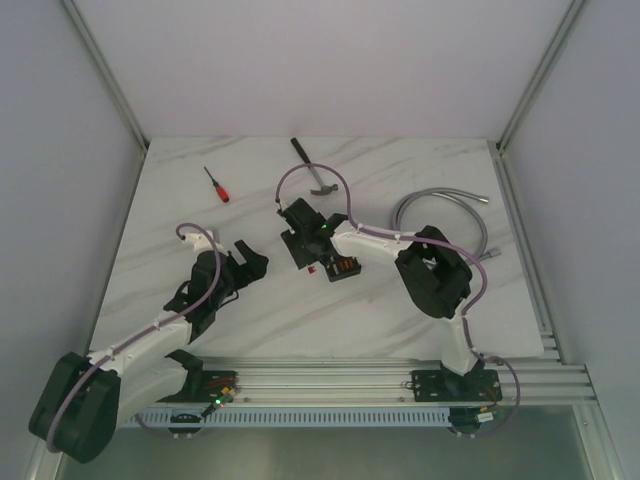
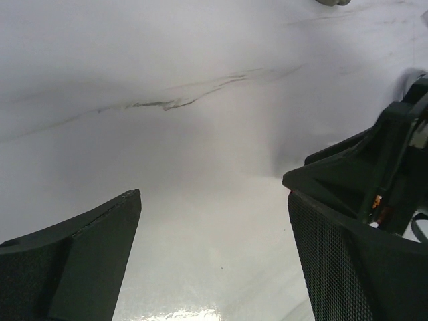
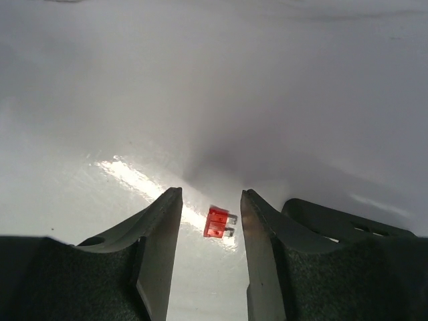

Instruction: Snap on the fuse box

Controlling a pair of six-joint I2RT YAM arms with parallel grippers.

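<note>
A small red fuse [image 3: 217,222] with metal prongs lies on the marble table, showing between the fingertips of my right gripper, which stands open above it. The black fuse box [image 1: 343,268] sits at the table's middle, partly under my right arm in the top view; a black edge of it [image 3: 334,221] shows at the lower right of the right wrist view. My left gripper is open over bare table to the left, with nothing between its fingers.
A hammer [image 1: 324,188] lies behind, a red screwdriver [image 1: 221,192] at back left, and a coiled grey hose [image 1: 440,192] at the right. The front middle of the table is clear.
</note>
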